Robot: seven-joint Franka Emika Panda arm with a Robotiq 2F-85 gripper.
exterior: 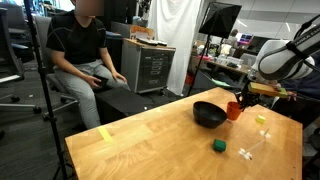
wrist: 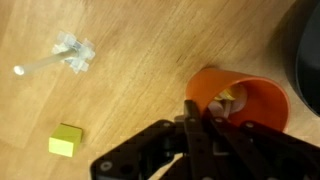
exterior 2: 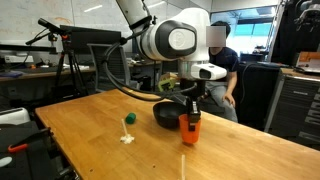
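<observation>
An orange cup (exterior: pixel 233 110) is in my gripper, which is shut on its rim. The wrist view shows some pale and brownish contents inside the cup (wrist: pixel 262 108); what they are is not clear. Right beside the cup stands a black bowl (exterior: pixel 209 114), only its edge (wrist: pixel 308 65) showing in the wrist view. From the other side, the cup (exterior 2: pixel 190 131) is in front of the bowl (exterior 2: pixel 169 115), in my gripper. Whether the cup's base touches the table cannot be told.
A green block (exterior: pixel 219 145) lies on the wooden table (exterior: pixel 150 150). A yellow block (wrist: pixel 66 140) and a white stick on clear tape (wrist: pixel 60 56) lie near the cup. A seated person (exterior: pixel 85 45) is beyond the table. Much of the tabletop is bare.
</observation>
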